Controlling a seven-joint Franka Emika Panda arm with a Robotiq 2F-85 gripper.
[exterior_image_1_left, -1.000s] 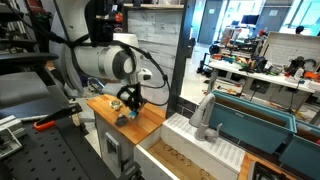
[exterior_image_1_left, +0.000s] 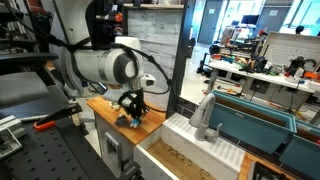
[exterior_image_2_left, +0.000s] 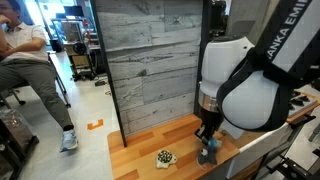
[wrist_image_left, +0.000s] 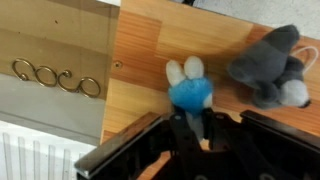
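A small blue toy with two white ears (wrist_image_left: 190, 88) shows at the tips of my gripper, which is shut on it. In exterior view 1 the blue toy (exterior_image_1_left: 136, 122) is low over the wooden top, below the white arm; whether it touches the wood is unclear. Close beside it lies a grey plush toy (wrist_image_left: 268, 68), also visible as a dark grey lump (exterior_image_1_left: 123, 121) in exterior view 1. The gripper's dark fingers hide the lower part of the blue toy.
A pale patterned toy (exterior_image_2_left: 166, 158) sits apart on the wooden top (exterior_image_2_left: 140, 148). Below the top, a white drawer (exterior_image_1_left: 186, 156) stands open with several small metal rings inside. A grey plank wall (exterior_image_2_left: 160, 70) rises behind. A seated person (exterior_image_2_left: 35, 40) is farther off.
My gripper and the blue toy have shifted toward the front edge of the wooden top, closer to the grey plush toy. The drawer has not moved.
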